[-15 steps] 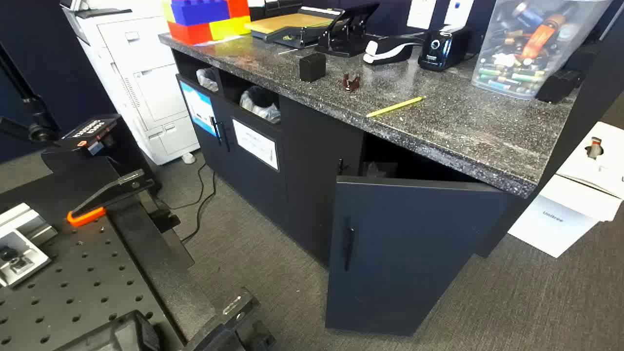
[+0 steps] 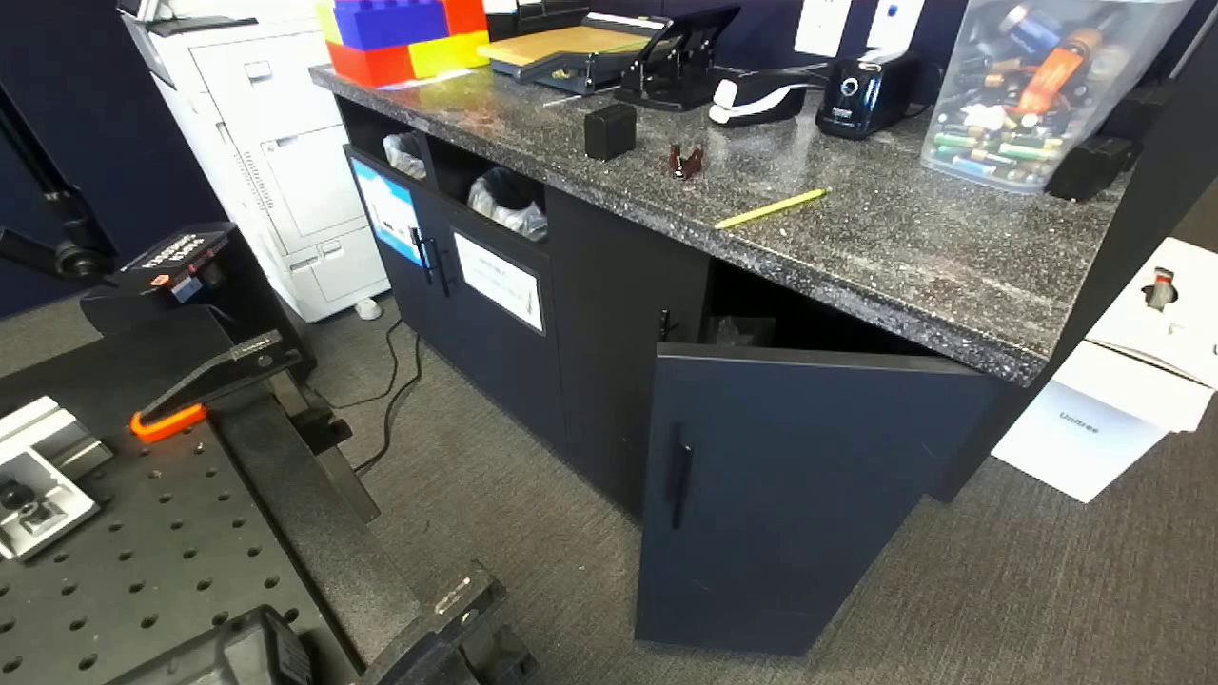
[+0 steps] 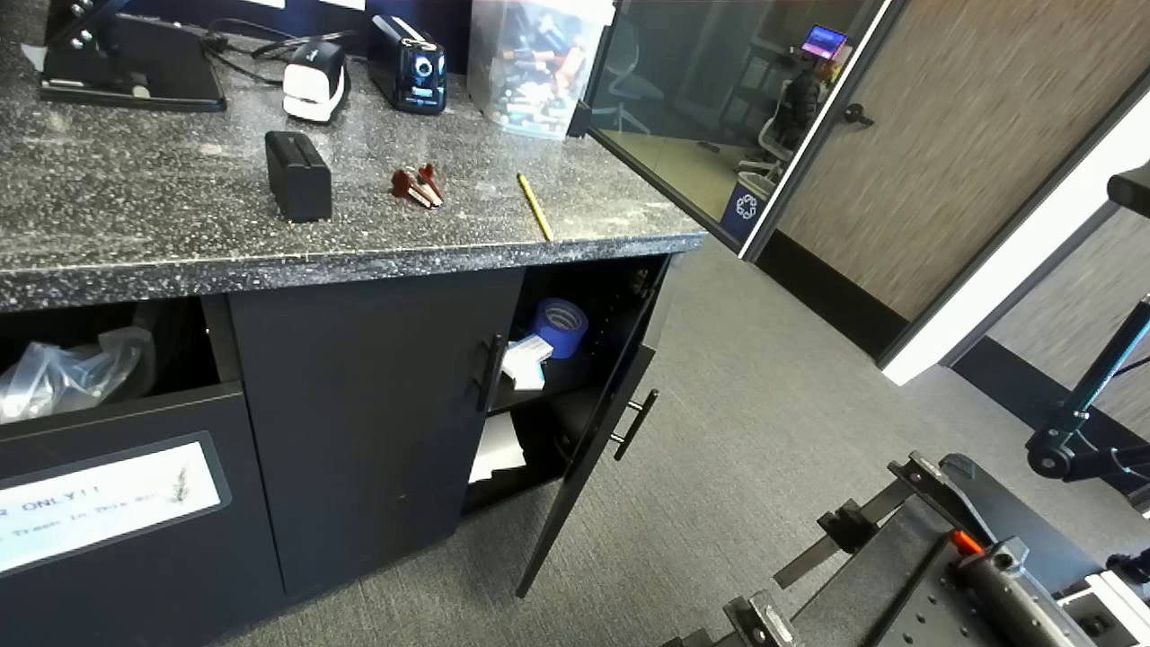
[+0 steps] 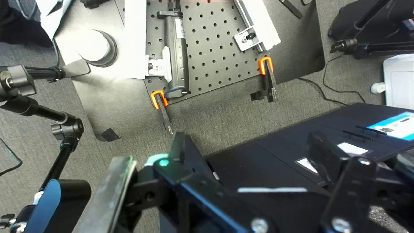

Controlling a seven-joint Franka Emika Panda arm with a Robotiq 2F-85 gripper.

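Only the wrist view shows my gripper, along its lower part; its two dark fingertips stand wide apart with nothing held between them. Neither exterior view has the arm in it. A dark cabinet door (image 2: 788,491) hangs ajar beneath the counter, its black bar handle (image 2: 681,485) on the outer face. Through the gap, exterior view 2 shows a roll of blue tape (image 3: 561,327) and white boxes (image 3: 526,361) on a shelf. On the countertop (image 2: 891,234) lie a yellow pencil (image 2: 772,209), a dark red staple remover (image 2: 686,161) and an upright black block (image 2: 610,131).
A stapler (image 2: 756,99), a black pencil sharpener (image 2: 865,95) and a clear bin of batteries (image 2: 1005,103) stand at the counter's back. Orange-tipped clamps (image 4: 267,73) jut from the perforated table (image 4: 213,42). Carpet lies open between table and cabinet.
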